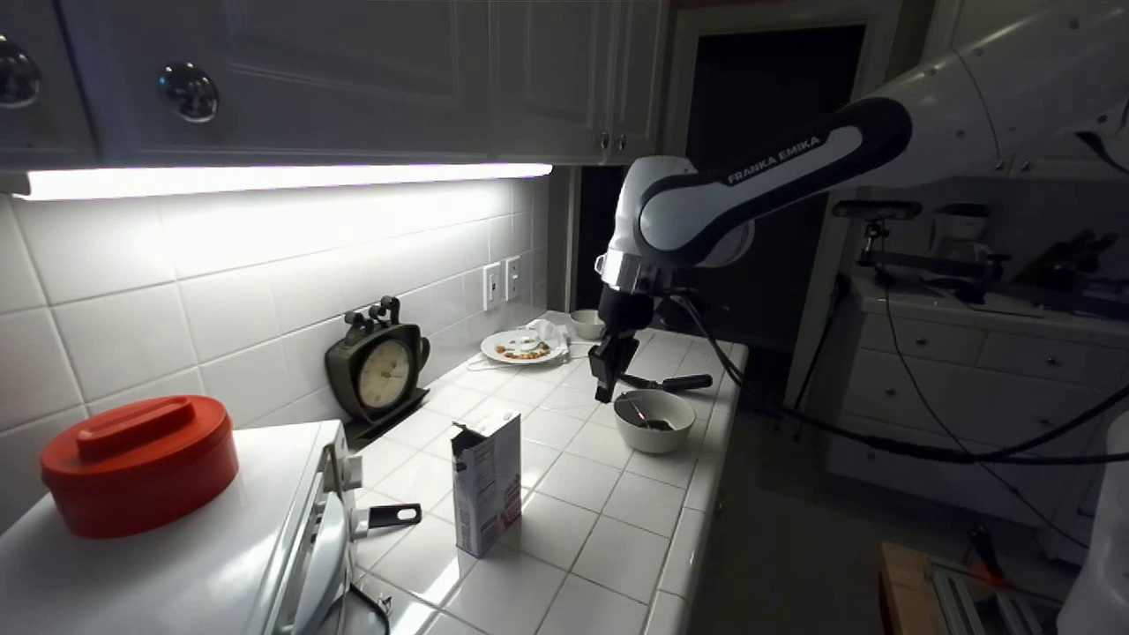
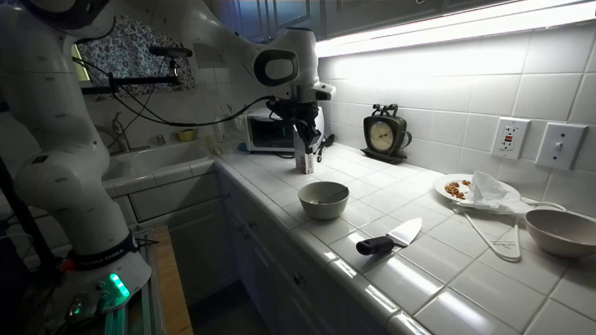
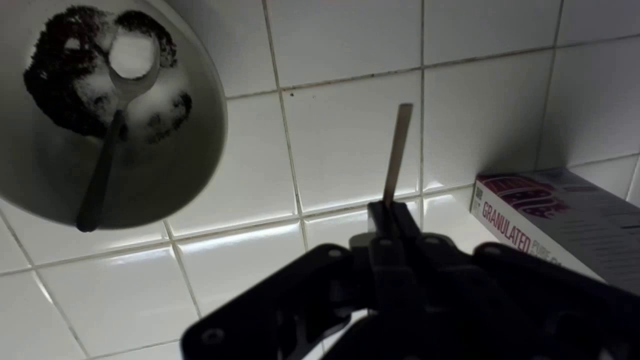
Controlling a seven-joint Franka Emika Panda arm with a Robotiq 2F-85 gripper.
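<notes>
In the wrist view my gripper is closed, and a thin, flat brownish strip (image 3: 398,150) sticks out from between its fingertips. What the strip belongs to is not clear. A pale bowl (image 3: 204,150) lies to the left of the fingers, holding dark and white powder and a spoon (image 3: 103,165) with a dark handle. To the right is a sugar box (image 3: 540,216) marked "GRANULATED". Exterior view 1 has the gripper (image 1: 604,390) above the counter, close to the bowl (image 1: 658,437); the open-topped box (image 1: 487,487) stands upright nearer the camera.
A cake server (image 2: 385,243) lies on the tiled counter near the bowl. Farther along are a plate with food bits (image 2: 441,184), a white utensil (image 2: 505,257) and another bowl (image 2: 561,234). A clock (image 2: 383,134) stands by the wall, a toaster oven (image 2: 271,131) at the far end.
</notes>
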